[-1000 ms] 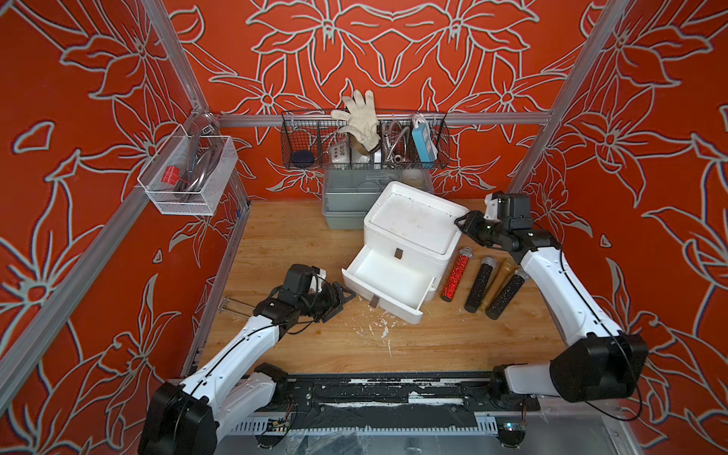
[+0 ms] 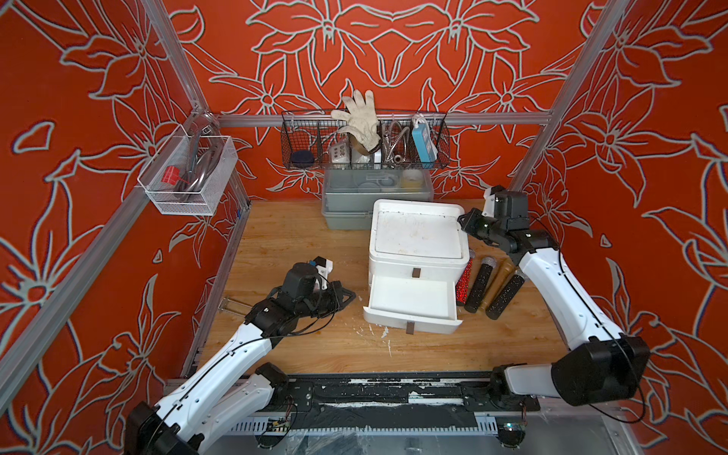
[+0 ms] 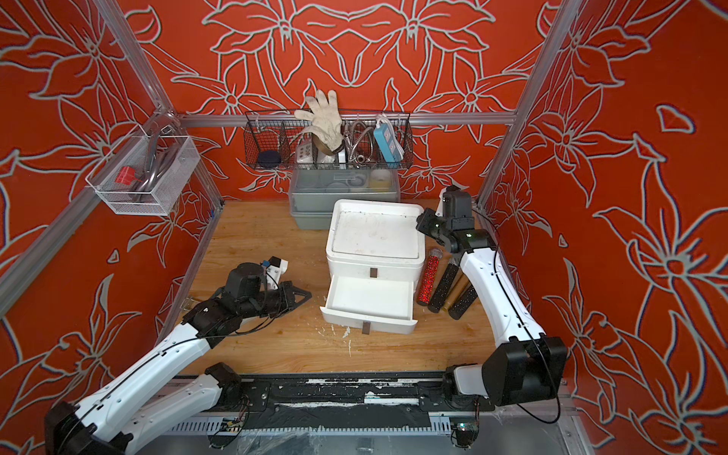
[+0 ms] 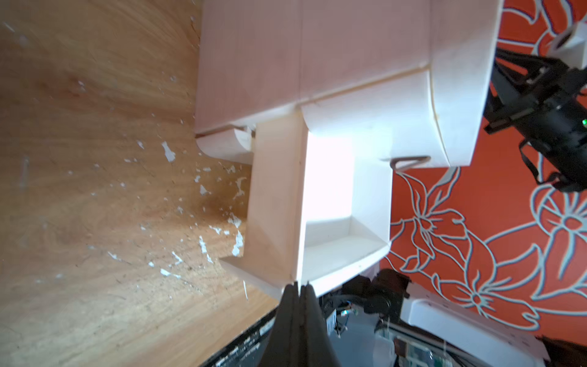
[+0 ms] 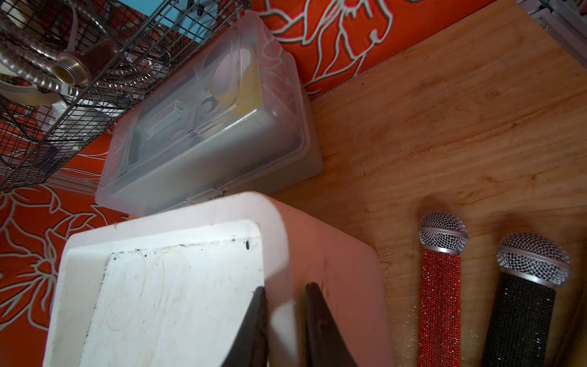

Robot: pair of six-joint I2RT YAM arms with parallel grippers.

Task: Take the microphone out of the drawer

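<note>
A white drawer unit (image 2: 417, 231) stands mid-table, its lower drawer (image 2: 411, 299) pulled out and empty. Several microphones lie on the wood to its right: a red one (image 5: 439, 299), black ones (image 5: 519, 312) and a gold one (image 2: 497, 284). My right gripper is at the unit's top right rim, fingers either side of it, part open; whether they press on it is unclear. My left gripper is shut, nothing visible between its fingers, left of the drawer.
Behind the unit sit a grey lidded box (image 2: 345, 208) and a wire basket (image 2: 303, 140) with a glove and other items. A white mesh basket (image 2: 185, 197) hangs on the left. The table's left part is mostly clear.
The drawer unit has turned from askew to square with the table, its front swinging right, close against the red microphone. My left gripper has shifted slightly; the right moved slightly.
</note>
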